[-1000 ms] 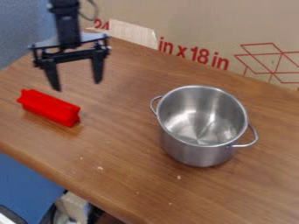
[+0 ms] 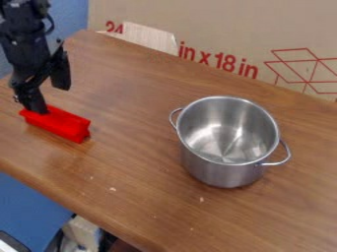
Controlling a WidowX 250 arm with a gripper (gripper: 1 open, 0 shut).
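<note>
A red elongated block [image 2: 62, 124] lies on the wooden table at the left. The black gripper [image 2: 33, 90] is over the block's left end, angled downward and open, its lower tips close to the block; whether they touch it is unclear. A steel pot [image 2: 227, 148] with two side handles stands right of centre.
The wooden table [image 2: 145, 207] is clear between the block and the pot. A cardboard panel [image 2: 237, 30] with red lettering stands along the back. Blue surfaces show beyond the table's left side.
The gripper has moved left and down from above the table's back left to the left end of the red block. The block and pot look unmoved.
</note>
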